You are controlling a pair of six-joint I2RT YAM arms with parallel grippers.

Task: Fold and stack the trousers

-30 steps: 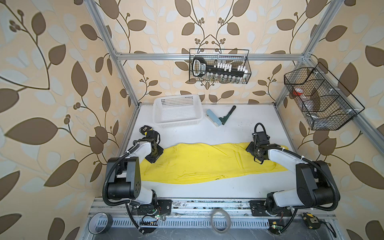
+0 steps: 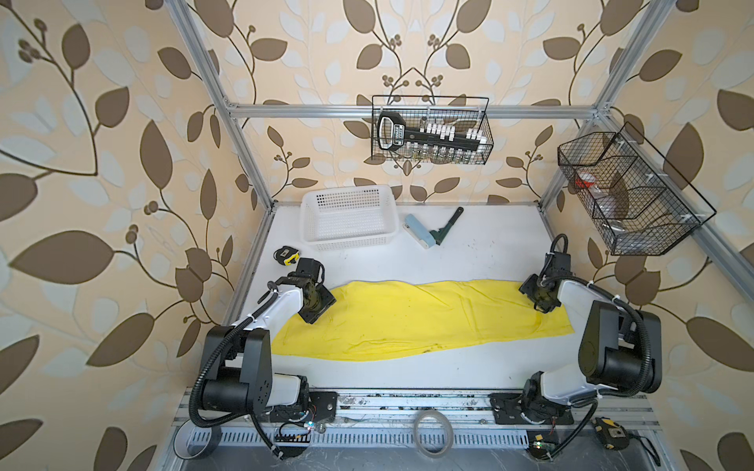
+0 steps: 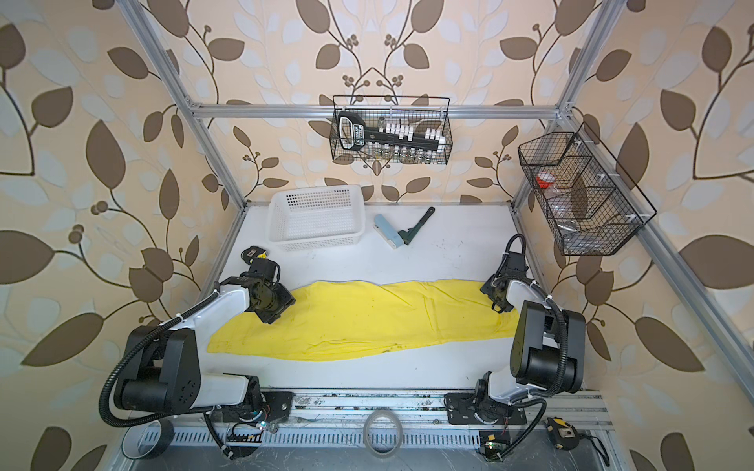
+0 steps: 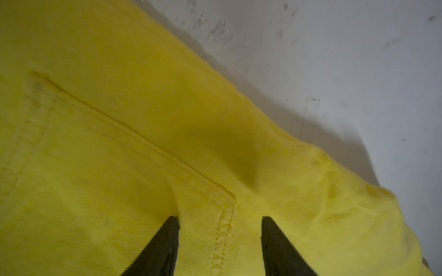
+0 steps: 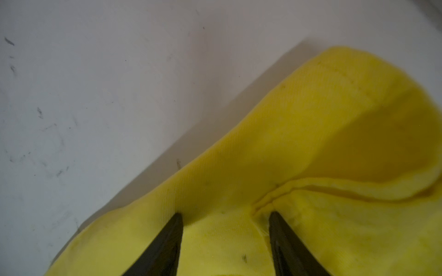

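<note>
Yellow trousers (image 2: 408,318) lie spread lengthwise across the white table, with creases near the middle and a seamed pocket (image 4: 115,170) in the left wrist view. My left gripper is over the left part of the cloth, fingers apart with yellow fabric beneath them. My right gripper is over the right end of the trousers, fingers apart above a folded edge of fabric by the upper border. Neither visibly pinches the cloth.
A white plastic basket (image 2: 348,219), a light blue roller (image 2: 419,231) with dark green handle and a tape measure (image 2: 287,255) are at the back. Wire baskets (image 2: 432,133) hang on the frame. Bare table (image 2: 487,235) shows behind and in front of the cloth.
My left gripper has moved right over the cloth since about a second ago. My right gripper went rightward to the trousers' end.
</note>
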